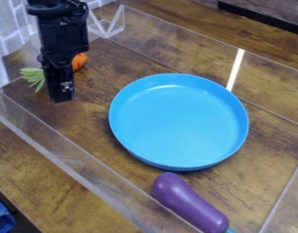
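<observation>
My black gripper [64, 89] is at the upper left, hanging just in front of an orange carrot [79, 61] with green leaves [35, 76], which it partly hides. Whether the fingers are open or shut, or touch the carrot, is unclear. A blue round plate [178, 123] lies in the middle right. A purple eggplant [188, 202] lies at the lower right.
Clear plastic walls surround the wooden surface [78, 191]. A blue object [0, 218] sits outside at the lower left corner. Bare wood lies between the carrot and the plate.
</observation>
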